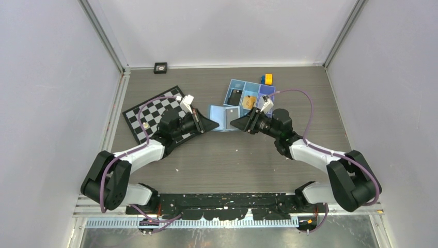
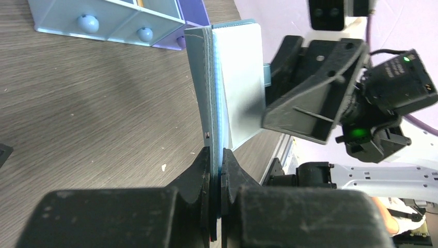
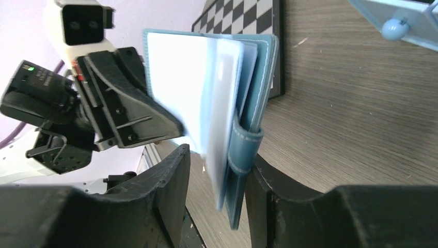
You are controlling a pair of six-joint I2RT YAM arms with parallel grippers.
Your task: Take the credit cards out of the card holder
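Observation:
The light-blue card holder is held up opened out between the two arms. My left gripper is shut on its edge, and the cover rises from between the fingers. A pale grey, card-like panel shows on its right half in the top view; whether this is a loose card is unclear. From the other side, my right gripper stands part open around the holder's near edge, with a strap-like loop and pale inner leaves between its fingers. I cannot make out separate credit cards.
Behind the holder stands a blue compartment box containing a black item and a tan one. A chessboard lies under the left arm. The table in front is clear.

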